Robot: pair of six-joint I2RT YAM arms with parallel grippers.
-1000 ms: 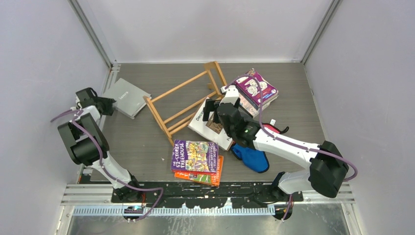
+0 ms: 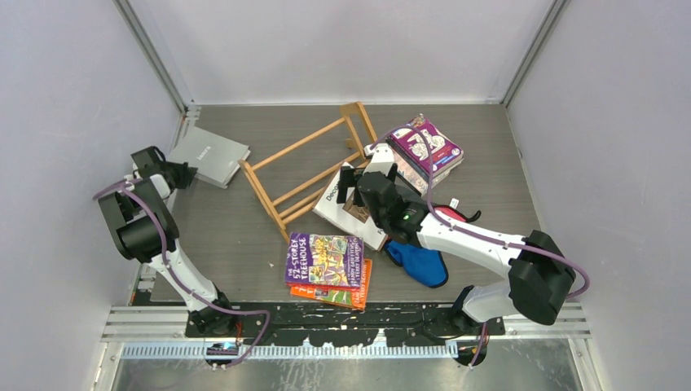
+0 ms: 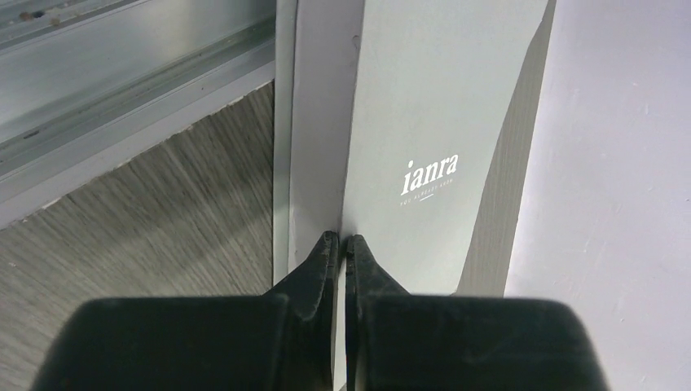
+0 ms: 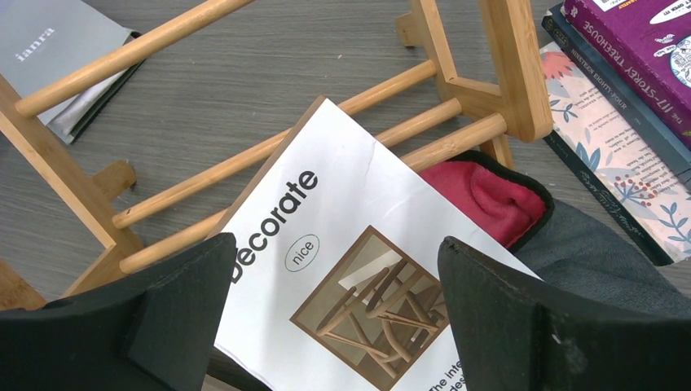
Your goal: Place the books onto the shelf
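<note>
A grey file (image 2: 208, 151) lies at the back left, with my left gripper (image 2: 188, 174) shut at its near edge. In the left wrist view the fingertips touch or nearly touch the ianra cover (image 3: 432, 122); nothing clearly shows between them. My right gripper stands open above the white Decorate book (image 4: 293, 179), which leans on the wooden rack (image 2: 287, 147). A stack of books (image 2: 425, 147) lies at the back right. Purple (image 2: 324, 261) and orange (image 2: 358, 293) books lie at the front middle.
Blue and red cloth items (image 2: 420, 262) lie under and beside the right arm. Walls border the floor on the left, back and right. Bare floor shows at the left front and far right.
My left gripper has moved slightly to the right along the file's edge, and the file appears shifted very slightly. The right arm has barely moved.
</note>
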